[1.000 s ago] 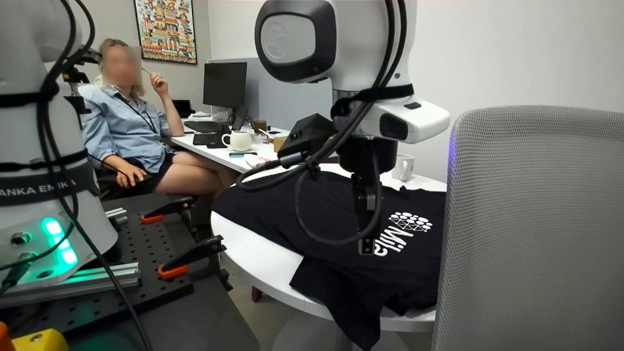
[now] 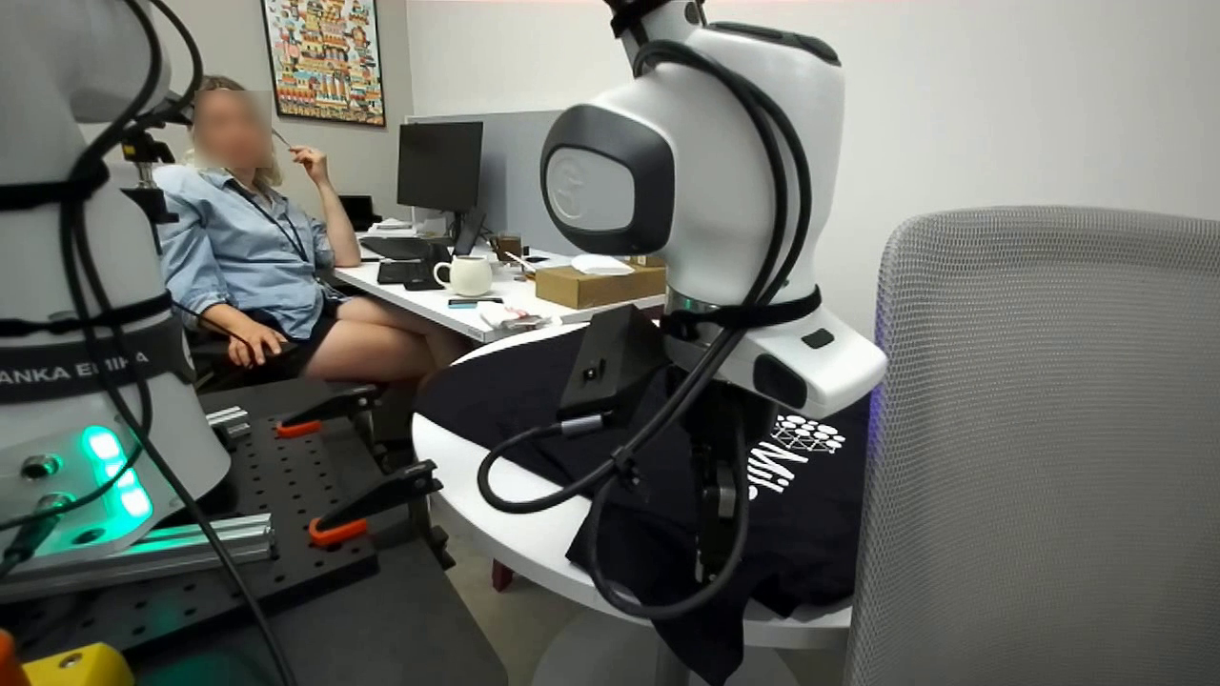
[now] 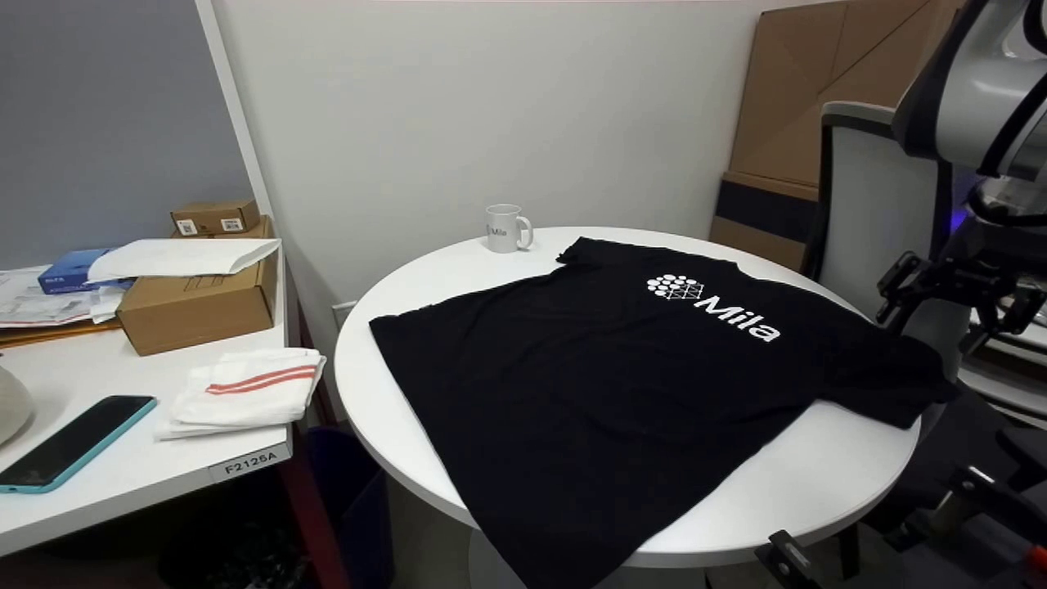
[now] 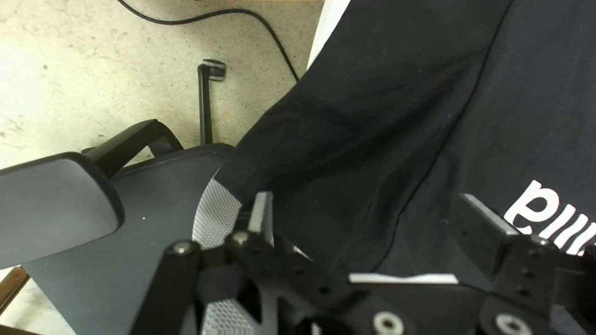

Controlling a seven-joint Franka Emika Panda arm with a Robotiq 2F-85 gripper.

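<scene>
A black T-shirt [image 3: 589,373] with a white "Mila" print [image 3: 736,319] is spread over the round white table [image 3: 388,422]. Its lower end hangs past the table's front edge in exterior view 2, and a sleeve [image 3: 883,378] reaches the right edge. My gripper [image 3: 930,332] is over that right edge, close to the sleeve. Its fingers stand wide apart with nothing gripped; in the wrist view, dark cloth shows below the open gripper. Exterior view 1 has the gripper [image 2: 711,572] low in front of the shirt. Whether the fingertips touch cloth, I cannot tell.
A white mug [image 3: 503,231] stands at the table's back edge. One grey mesh chair [image 2: 1041,446] is close by the table. To the left, a desk holds a folded towel [image 3: 250,388], a phone [image 3: 74,447] and boxes. Someone sits [image 2: 257,252] beside the desk.
My arm has come down, bringing the gripper lower toward the shirt's edge. From exterior view 1 the arm now hides the mug. The shirt looks unmoved.
</scene>
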